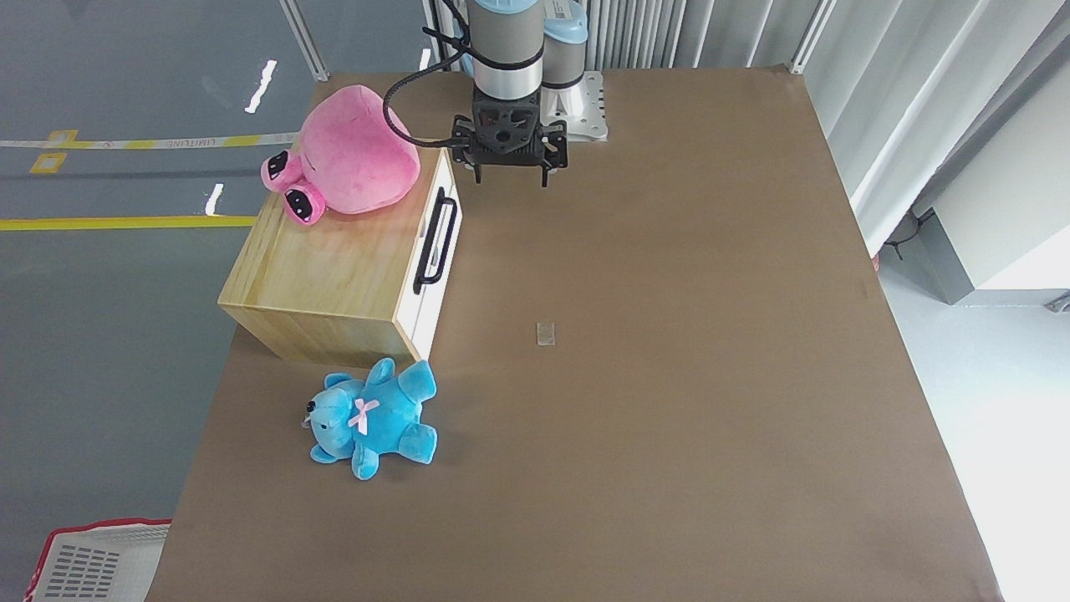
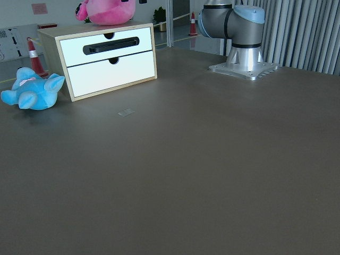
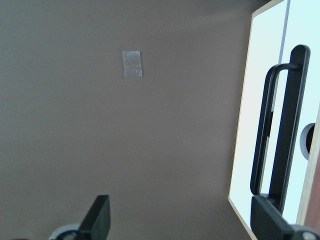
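Observation:
My black gripper (image 1: 512, 176) hangs above the table at the back, beside a wooden two-drawer box; in the wrist view its fingers stand wide apart with nothing between them. The box (image 1: 311, 281) has white drawer fronts (image 2: 109, 74) and a black bar handle (image 3: 280, 130) on the upper one, which faces right in the front view. A pink plush toy (image 1: 356, 150) rests on the box top. A blue teddy bear (image 1: 386, 421) lies on the table beside the box's near end, and also shows in the left view (image 2: 34, 93).
The brown table (image 1: 702, 351) is clear to the right and front, apart from a small translucent patch (image 1: 546, 334). The robot's base plate (image 1: 592, 105) is at the back edge. A white basket (image 1: 100, 562) stands off the table at the front left.

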